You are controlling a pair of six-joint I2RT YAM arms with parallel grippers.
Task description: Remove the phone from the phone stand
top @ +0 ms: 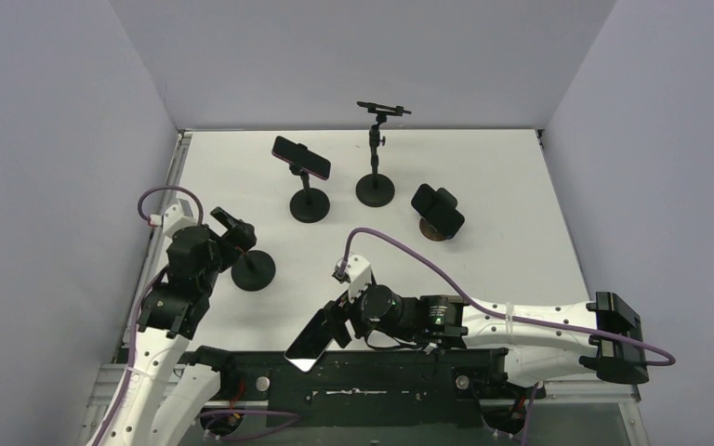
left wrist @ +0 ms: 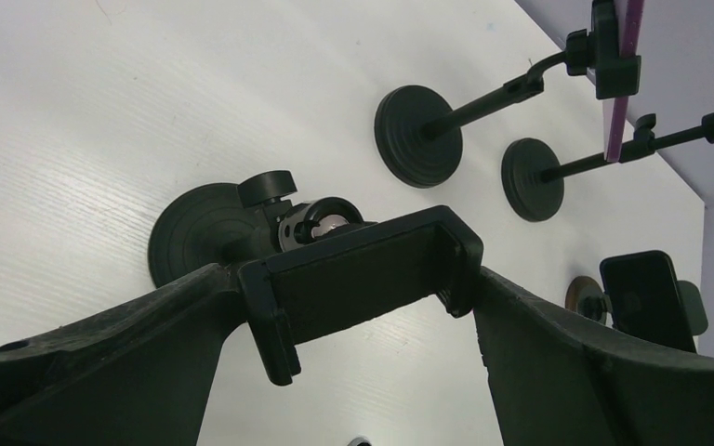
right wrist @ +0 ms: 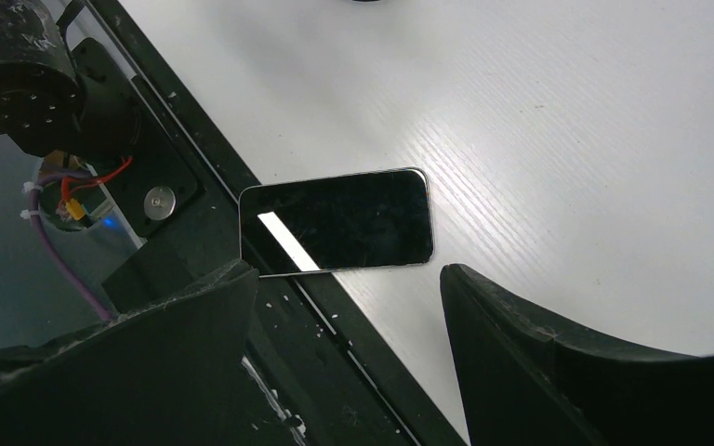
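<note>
My left gripper is open, its fingers at both ends of the empty black holder [left wrist: 353,269] of a stand, whose round base [top: 253,269] is at the left of the table. A phone [right wrist: 335,223] lies flat across the front edge. My right gripper is over it with fingers parted, nothing between them. Further back, a stand holds a pink-edged phone [top: 300,157]; a dark phone [top: 437,209] sits on a stand at the right.
A tall stand [top: 375,189] with a dark top stands at the back centre. The bare table [top: 511,260] is otherwise free at the right; walls surround it on three sides.
</note>
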